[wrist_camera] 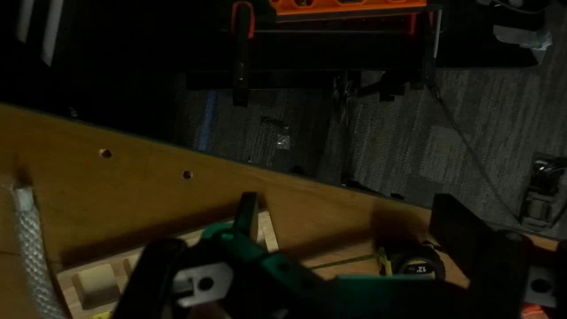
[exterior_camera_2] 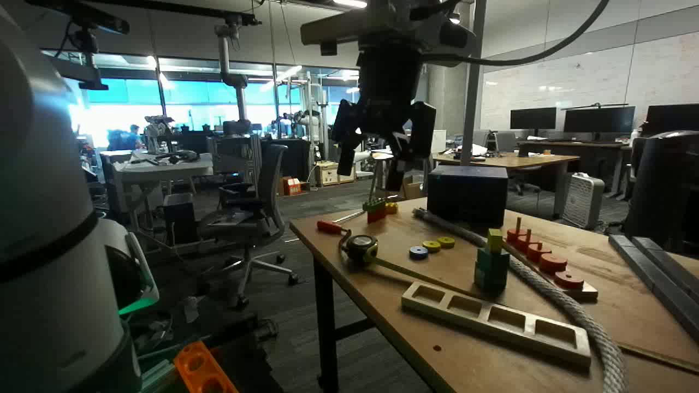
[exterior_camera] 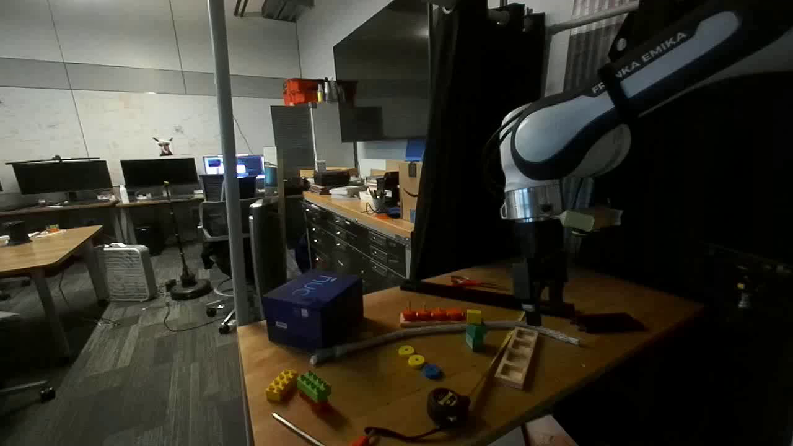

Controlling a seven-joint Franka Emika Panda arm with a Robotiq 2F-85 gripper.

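My gripper (exterior_camera: 540, 301) (exterior_camera_2: 371, 169) is open above the table, its two fingers far apart in the wrist view and no object gripped. A dark green shape (wrist_camera: 297, 268) crosses the lower wrist view between the finger bases; what it is, I cannot tell. Below lies a wooden tray (exterior_camera: 516, 359) (exterior_camera_2: 492, 321) with several square compartments. Beside it stands a green block stack (exterior_camera: 474, 338) (exterior_camera_2: 491, 269) topped by a yellow block (exterior_camera: 474, 316) (exterior_camera_2: 495, 238). A tape measure (exterior_camera: 447, 406) (exterior_camera_2: 360, 249) (wrist_camera: 414, 262) has its tape pulled out alongside the tray.
A grey rope (exterior_camera: 416, 332) (exterior_camera_2: 557, 295) curves across the table. Red rings on pegs (exterior_camera_2: 552, 262), yellow discs (exterior_camera: 416, 361), a blue disc (exterior_camera: 432, 371), toy bricks (exterior_camera: 313, 386) and a blue box (exterior_camera: 316, 312) are spread around. A red-handled tool and a tape measure lie along the near edge.
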